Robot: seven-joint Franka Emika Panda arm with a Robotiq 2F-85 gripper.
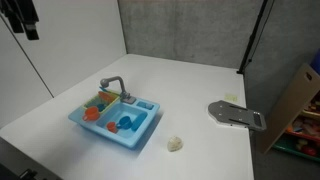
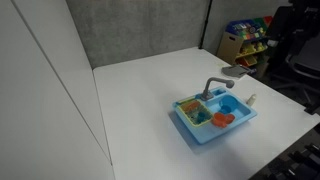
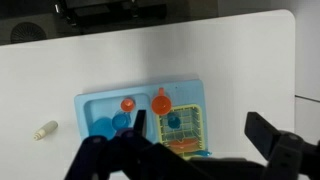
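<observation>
My gripper (image 1: 25, 32) hangs high above the table's left side, far from the objects. In the wrist view its dark fingers (image 3: 266, 134) are spread wide, nothing between them. Below sits a light-blue toy sink (image 1: 143, 125) with a grey faucet (image 1: 116, 85). One side of it carries a yellow-green rack (image 3: 192, 115) with a dark teal item (image 3: 173, 121). An orange item with a handle (image 3: 161, 103) lies beside the rack. A small red round item (image 3: 127, 104) and a blue cup-like item (image 1: 124, 122) lie in the basin. The gripper partly covers the sink's near end in the wrist view.
A small pale object (image 1: 174, 144) lies on the white table (image 1: 210, 150) beside the sink. Farther off is a flat grey piece (image 1: 236, 116), with a yellow note (image 1: 231, 98) near it. Shelves with coloured bins (image 2: 246, 38) stand beyond the table. Much of the tabletop is bare.
</observation>
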